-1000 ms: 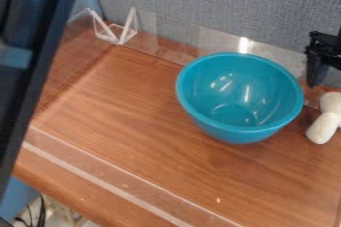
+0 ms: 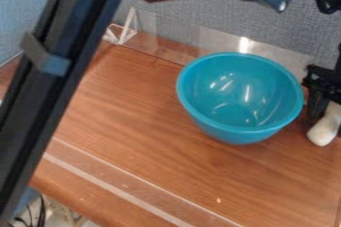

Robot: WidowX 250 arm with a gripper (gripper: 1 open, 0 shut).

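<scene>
A teal bowl sits on the wooden table toward the right of the camera view. Just to its right lies a white object with a rounded end, partly hidden by my black gripper, which has come down over its upper part at the right edge. Whether the fingers are open or closed on it is unclear.
The wooden table is clear left of the bowl. A white wire stand is at the back left before a grey textured wall. A large black arm part crosses the left side of the view.
My gripper has moved downward at the right edge onto the upper part of the white object. The bowl has not moved.
</scene>
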